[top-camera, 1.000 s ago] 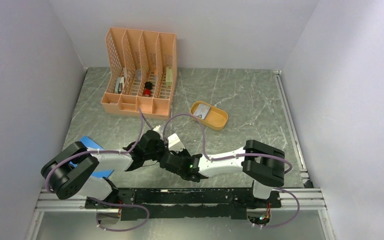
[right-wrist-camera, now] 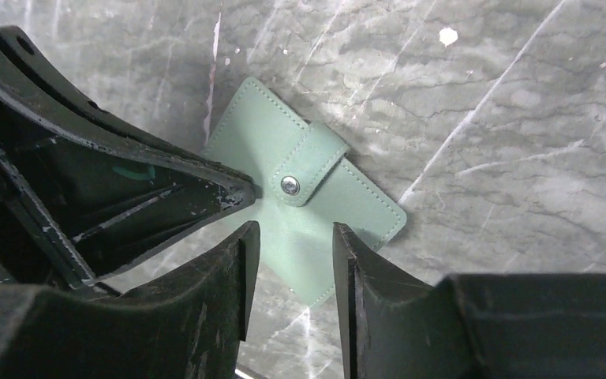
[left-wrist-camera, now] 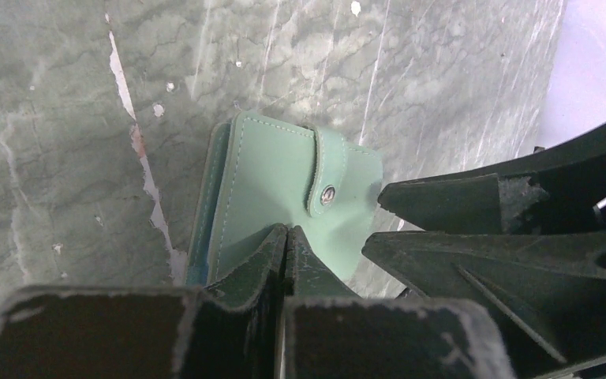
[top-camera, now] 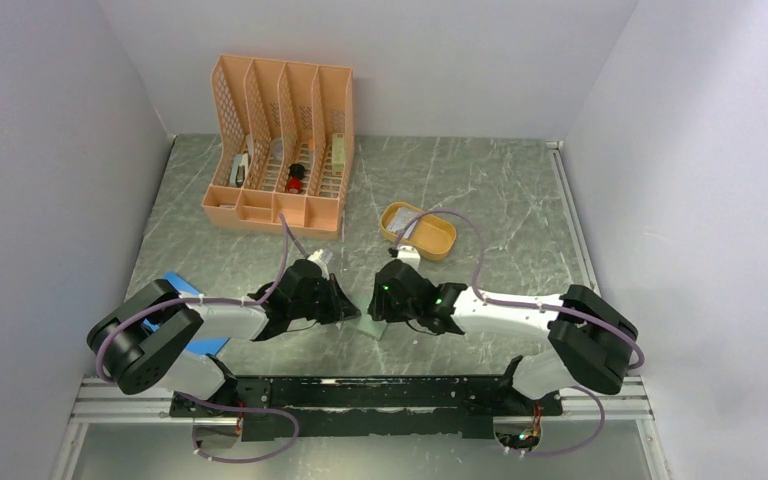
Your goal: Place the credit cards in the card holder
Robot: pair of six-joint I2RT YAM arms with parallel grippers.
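Note:
A pale green card holder with a snap strap lies at the front middle of the table, partly under both grippers. In the left wrist view, its front cover stands slightly apart from the back layer along one side. My left gripper is shut on the holder, though its own fingers hide the exact grip. The right gripper is open over the holder's lower part, with nothing held between its fingers. A pale grey, card-like piece lies inside the yellow tray; its details are too small to tell.
Behind the arms, the yellow tray sits right of a tall peach organizer holding several small items. A blue flat item is partly under the left arm. The table's right side is clear.
My right arm has drawn back to the right, away from the left gripper, and the green card holder now shows between them. The left arm has barely moved.

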